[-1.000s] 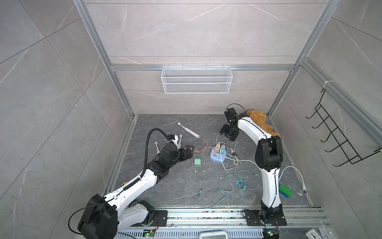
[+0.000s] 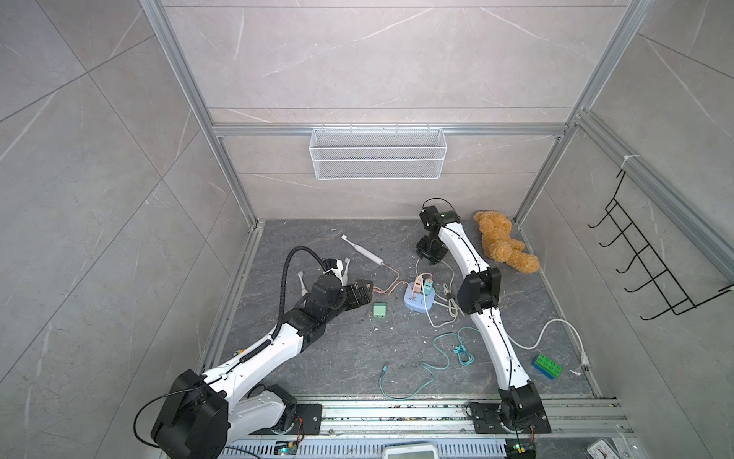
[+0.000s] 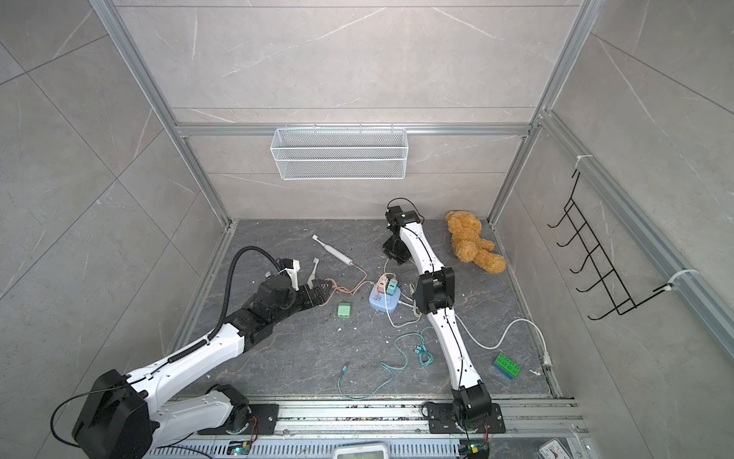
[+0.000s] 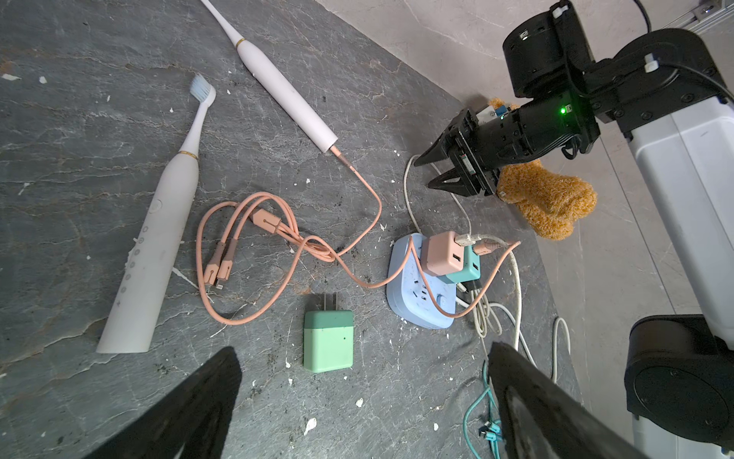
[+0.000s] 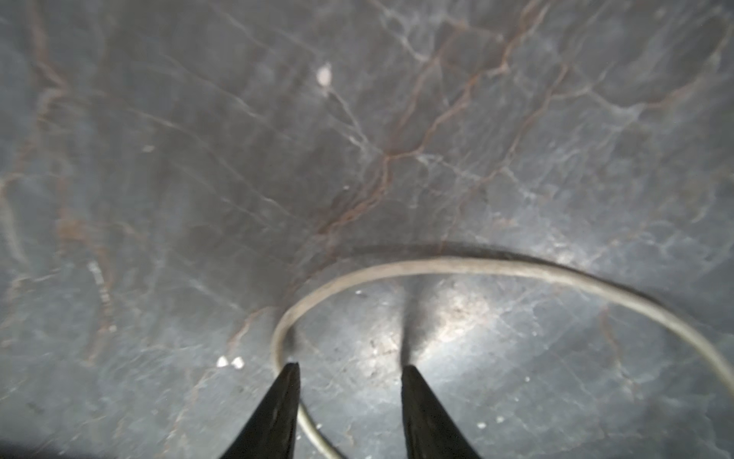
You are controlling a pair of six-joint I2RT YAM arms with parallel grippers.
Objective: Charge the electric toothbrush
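Three white electric toothbrushes lie at the back left, two loose, one point(image 4: 283, 95) attached at its base to a pink cable point(image 4: 360, 176). A blue power strip point(image 4: 413, 294) holds pink and teal chargers point(image 4: 443, 252). A green adapter point(image 4: 328, 344) lies beside it. My left gripper hangs open over these things, holding nothing. My right gripper is part open, low over the floor behind the strip, by a white cable point(image 5: 458, 265), with nothing visible held between its fingertips.
A teddy bear point(image 2: 523, 260) lies at the back right. A teal cable point(image 2: 420, 386) and green block point(image 2: 548, 365) lie in front. A wire basket point(image 2: 377, 153) hangs on the back wall, a black hook rack point(image 2: 642, 252) on the right wall.
My right arm has swung left and reached farther back, its gripper now behind the power strip. The left arm has not visibly moved.
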